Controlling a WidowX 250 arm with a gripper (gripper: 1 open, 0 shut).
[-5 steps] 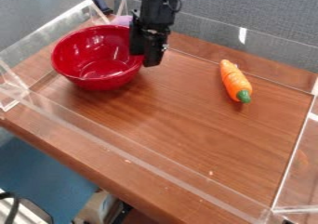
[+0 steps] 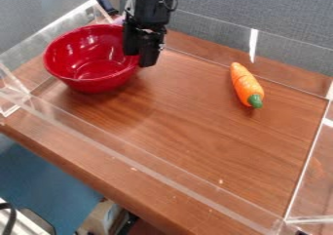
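Note:
A red bowl sits at the back left of the wooden table. My black gripper is at its right rear rim, fingers pointing down against the rim; whether they are shut on it is not clear. An orange toy carrot with a green tip lies to the right.
Clear plastic walls edge the table. A small pinkish item behind the bowl is mostly hidden. The middle and front of the table are bare.
The bowl and my gripper have shifted slightly to the left over the last second. The carrot has not moved.

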